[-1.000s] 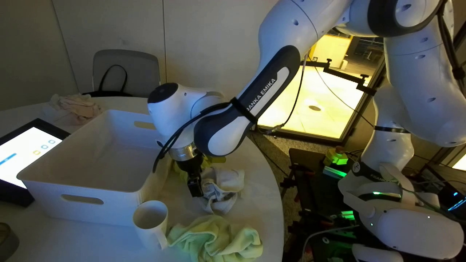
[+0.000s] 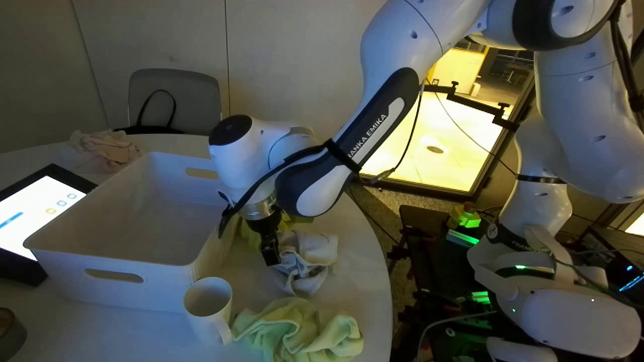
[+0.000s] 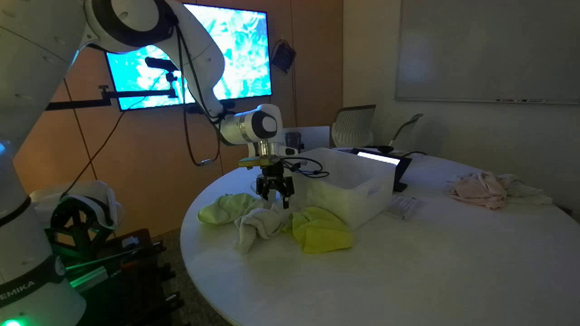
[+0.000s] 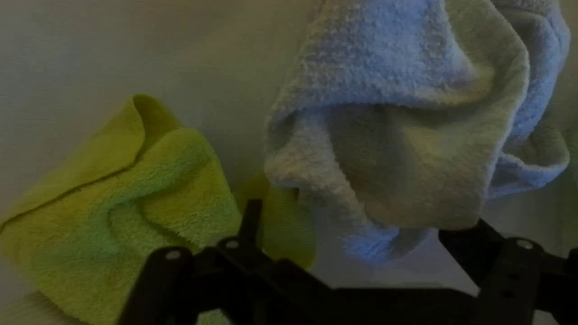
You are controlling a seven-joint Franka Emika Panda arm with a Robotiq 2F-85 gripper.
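My gripper (image 3: 275, 198) hangs fingers-down over the cloths beside the white bin, its fingers open. In the wrist view a crumpled grey-white cloth (image 4: 401, 157) lies ahead of and partly between the spread fingers, but neither grips it. A yellow cloth (image 4: 162, 200) lies by the left finger (image 4: 250, 219), which overlaps its edge in the picture. Exterior view 1 shows the grey-white cloth (image 2: 311, 256) just right of the gripper, while the yellow one is mostly hidden behind the hand. Nearer that camera is a pale green cloth (image 2: 299, 332).
The white bin (image 2: 139, 274) looks empty where its inside shows. A white mug (image 2: 208, 307) stands by its near corner. Left of the bin are a lit tablet (image 2: 42, 211) and pinkish cloths (image 3: 478, 190). Bare table (image 3: 435, 266) extends right in exterior view 2.
In exterior view 1 my arm and gripper have shifted slightly right, with the fingertips a little higher in the picture. The cloths, mug and bin look unmoved.
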